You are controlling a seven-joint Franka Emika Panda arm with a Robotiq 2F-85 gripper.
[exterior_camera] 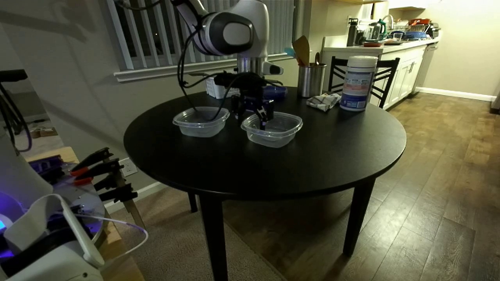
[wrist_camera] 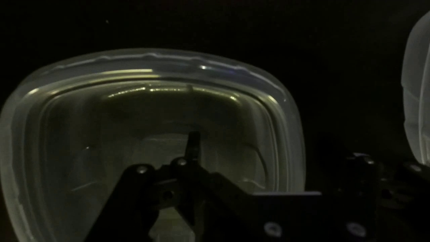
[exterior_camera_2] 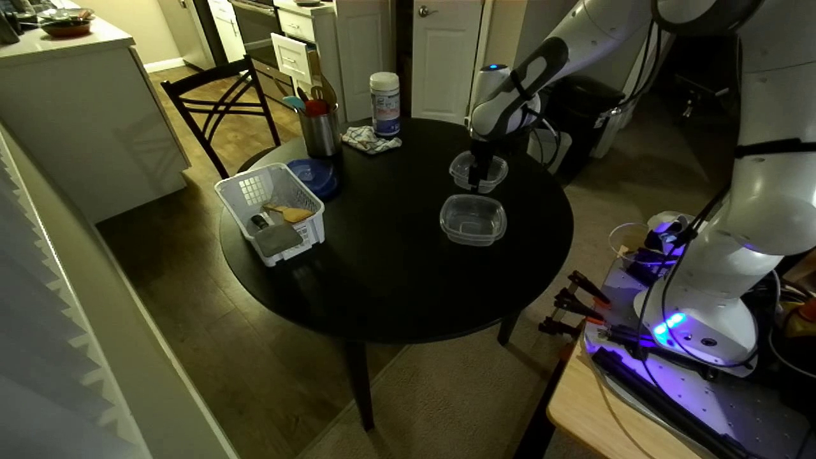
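Two clear, empty-looking plastic containers stand apart on the black table. In exterior view 1 my gripper (exterior_camera: 251, 122) is down at the left rim of the right-hand container (exterior_camera: 276, 136), its fingers apart. The wrist view shows one finger (wrist_camera: 193, 146) inside this container (wrist_camera: 161, 64) and the other on the dark side beyond its right wall. That wall lies between the fingers, and they are not closed on it. The second container (exterior_camera: 200, 127) sits to the left; in exterior view 2 it is the nearer container (exterior_camera_2: 472, 220).
A white basket (exterior_camera_2: 269, 180) with utensils, a blue round object (exterior_camera_2: 312, 177), a metal utensil holder (exterior_camera: 310, 80), a cloth (exterior_camera: 323, 101) and a wipes canister (exterior_camera: 358, 83) stand toward the table's edge. The table's front half (exterior_camera: 272, 171) in exterior view 1 is bare.
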